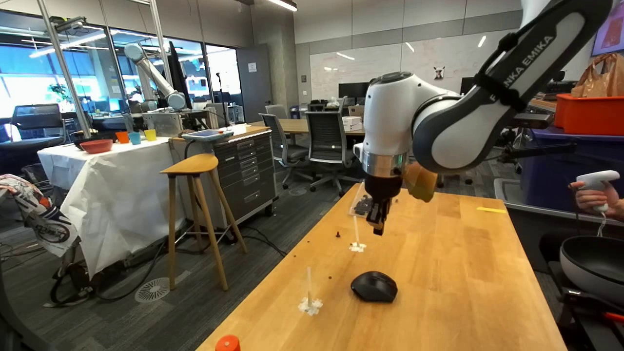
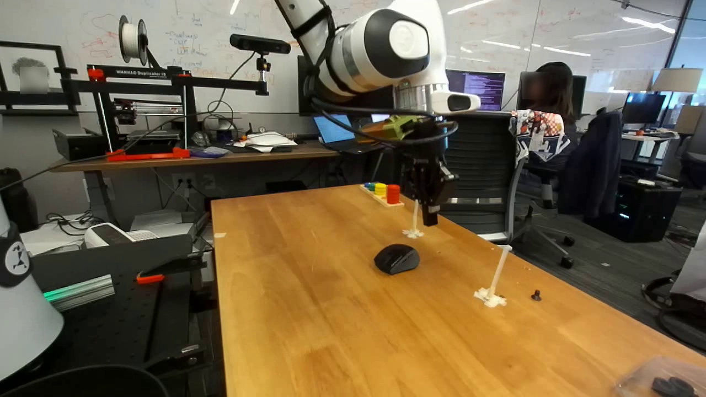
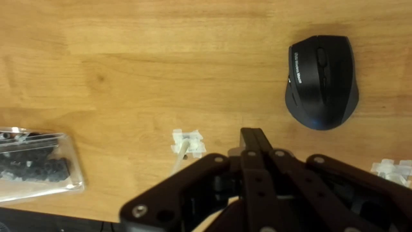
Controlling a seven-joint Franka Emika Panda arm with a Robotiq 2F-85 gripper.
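Observation:
A black wireless mouse rests on the wooden table; the wrist view has the mouse at upper right, beyond the fingertips. My gripper hangs well above the table, clear of the mouse and farther back than it in exterior view 1. In exterior view 2 the gripper is up and to the right of the mouse. The wrist view has the gripper shut, its two fingers pressed together and nothing between them.
Two thin white posts, one a near post and one a far post, stand taped along the table's edge. A clear box of black parts lies near that edge. Coloured stacking pieces sit at one end. Much of the tabletop is bare.

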